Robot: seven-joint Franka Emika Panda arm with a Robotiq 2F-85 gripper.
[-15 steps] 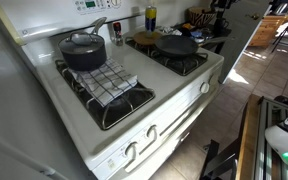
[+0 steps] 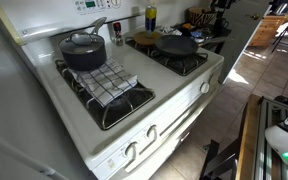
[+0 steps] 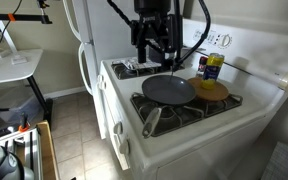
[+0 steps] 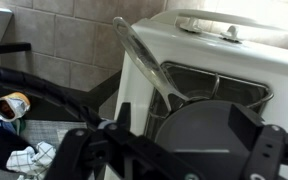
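A dark frying pan (image 2: pixel 177 46) sits on the far burner grate of the white stove. In the second exterior view the pan (image 3: pixel 170 91) has its grey handle (image 3: pixel 151 123) sticking out past the stove's front edge. My gripper (image 3: pixel 157 58) hangs above the pan there. From the wrist, the gripper is open, its dark fingers wide apart over the pan (image 4: pixel 199 132), with nothing held between them. The handle (image 4: pixel 144 55) runs away from the pan toward the top of that view, clear of both fingers.
On the other burner are a lidded dark pot (image 2: pixel 84 50) and a folded checked cloth (image 2: pixel 109 82). A yellow-labelled bottle (image 3: pixel 212 72) and a round brown trivet (image 3: pixel 216 91) stand behind the pan. Colourful items lie in a dark bin (image 4: pixel 12 106) beside the stove.
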